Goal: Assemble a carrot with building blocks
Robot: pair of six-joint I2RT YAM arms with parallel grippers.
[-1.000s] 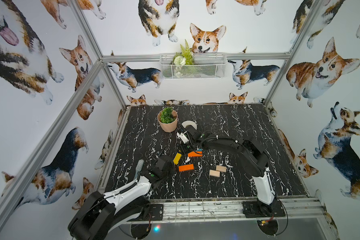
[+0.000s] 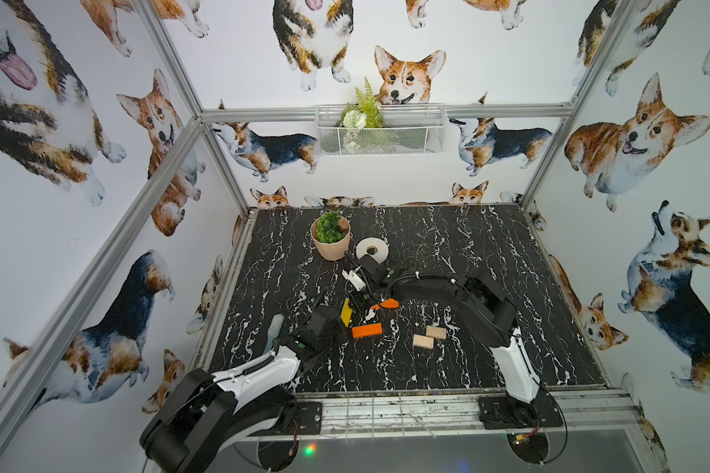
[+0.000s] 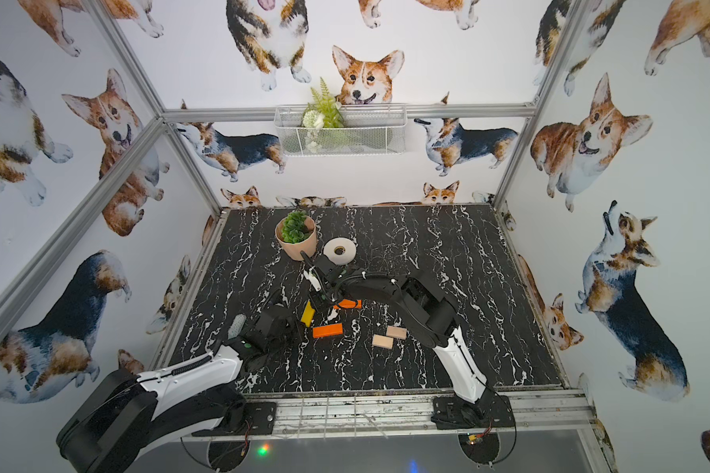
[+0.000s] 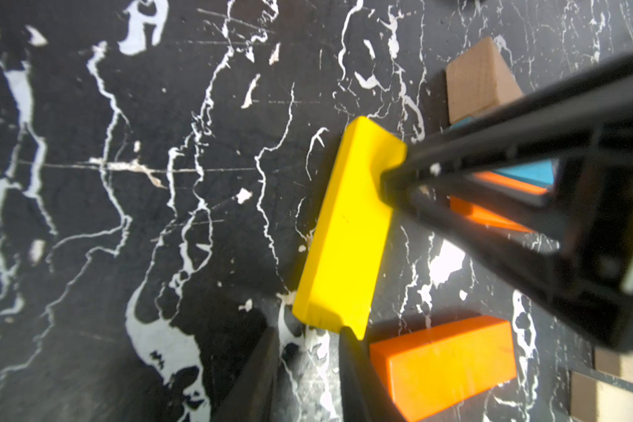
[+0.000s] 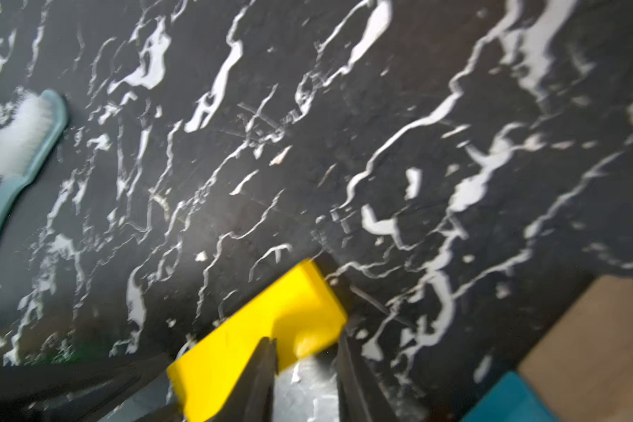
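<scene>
A yellow block (image 4: 351, 225) lies on the dark table between my two grippers. My left gripper is part open at the block's near end, with bare table showing between its fingertips. From the other side, the right arm reaches in; one of its dark fingers (image 4: 408, 179) meets or overlaps the block's far end. In the right wrist view my right gripper is part open, a corner of the yellow block (image 5: 288, 316) reaching behind one finger into the gap. An orange block (image 4: 450, 362) sits nearby. Under the right arm, another orange block (image 4: 496, 211) is partly hidden.
A blue piece (image 4: 527, 172) and a wooden block (image 4: 481, 81) lie beyond the right fingers. Two pale wooden blocks (image 2: 423, 341) rest to the right. A plant pot (image 2: 331, 240), white roll (image 2: 372, 250) and brush (image 5: 28, 147) stand clear. The table's right side is otherwise free.
My right gripper has shifted left. The yellow block has turned slightly and its far end has moved left. The left gripper has hardly moved.
</scene>
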